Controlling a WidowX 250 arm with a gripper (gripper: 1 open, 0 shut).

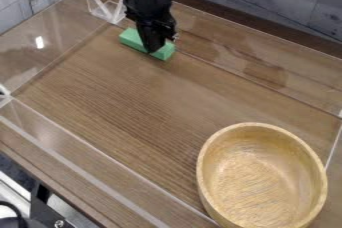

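Observation:
My black gripper (152, 34) reaches down from the top centre onto a green block (135, 40) on the wooden table at the upper middle. Its fingers are over the block, and I cannot tell whether they are open or closed on it, as the gripper is small and dark.
A large round tan bowl (261, 180) stands at the lower right. Clear plastic pieces lie at the left edge and near the top left. The middle of the wooden table is clear. A tiled wall runs along the back.

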